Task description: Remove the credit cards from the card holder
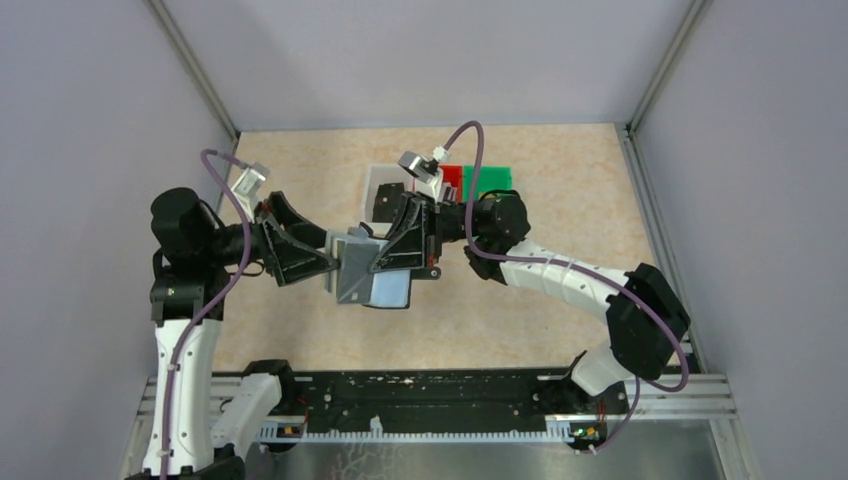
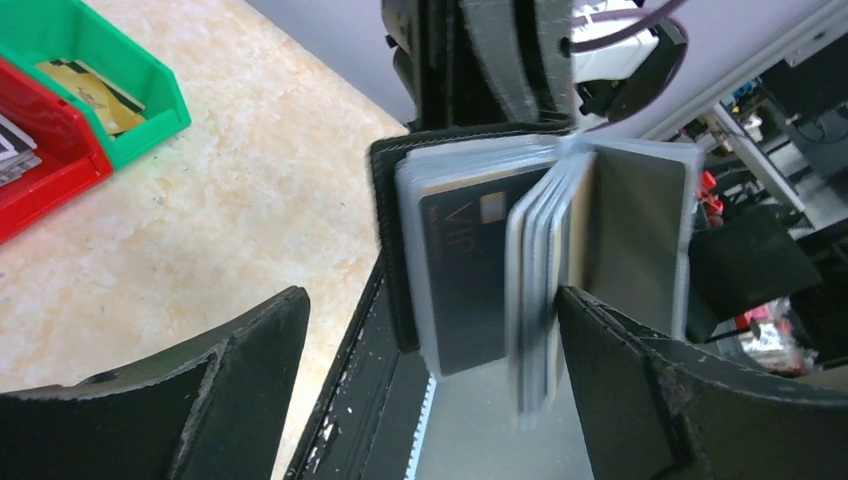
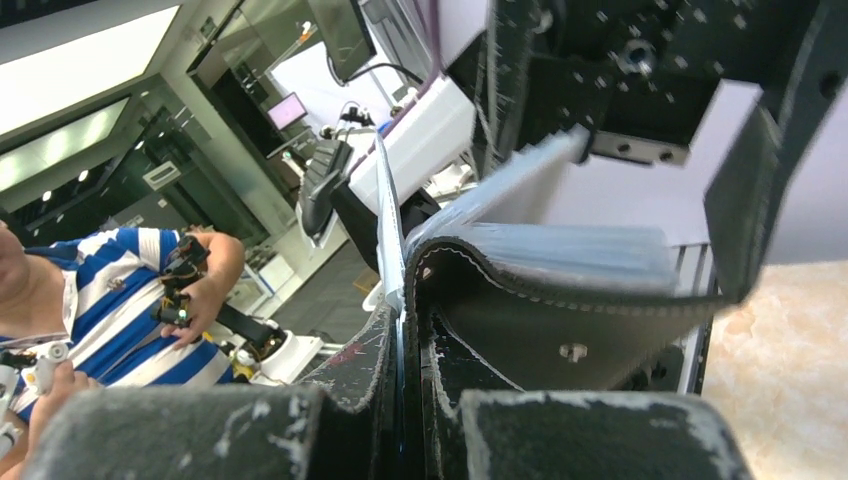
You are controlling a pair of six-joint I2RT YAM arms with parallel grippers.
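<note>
The black card holder (image 1: 389,285) hangs above the table, clear sleeves fanned, with my right gripper (image 1: 380,262) shut on it; in the right wrist view its leather (image 3: 560,330) runs down between the fingers. A dark card marked VIP (image 2: 465,270) shows in a sleeve in the left wrist view. My left gripper stands open at the holder's left side, one fingertip at the edge of the fanned sleeves, which are blurred.
Behind the arms on the table (image 1: 560,320) are a white tray (image 1: 375,175), a red bin (image 1: 450,175) and a green bin (image 1: 488,180) with items inside. The table's front is clear.
</note>
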